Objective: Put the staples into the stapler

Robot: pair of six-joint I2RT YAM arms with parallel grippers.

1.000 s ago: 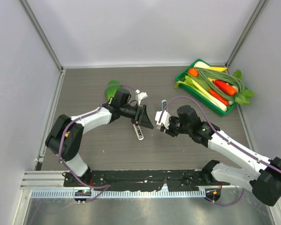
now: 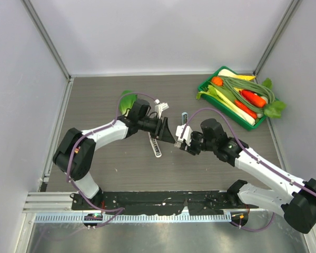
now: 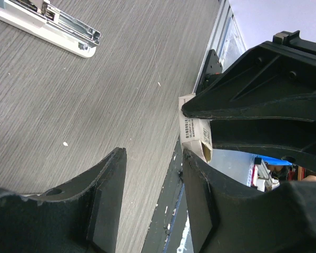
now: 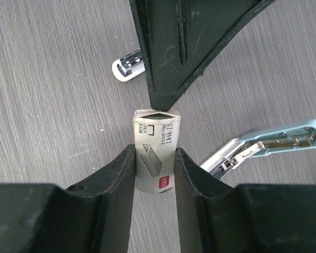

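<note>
My right gripper is shut on a small white staple box, which stands on end with its upper end open. One left fingertip is at that open end; whether it touches cannot be told. In the left wrist view my left gripper is open, its fingers apart with only the tabletop between them. The box shows beyond its right finger. A stapler lies opened on the table, its light blue cover folded back and its white base partly hidden. The box's inside is unclear.
A white strip with a metal end, like another stapler base, lies on the table, partly under my left gripper. A green basket of vegetables stands at the back right. A leafy green vegetable lies behind the left arm. The front table is clear.
My left gripper has shifted slightly right in the top view, toward the box. The right gripper has moved slightly to the right, still shut on the box.
</note>
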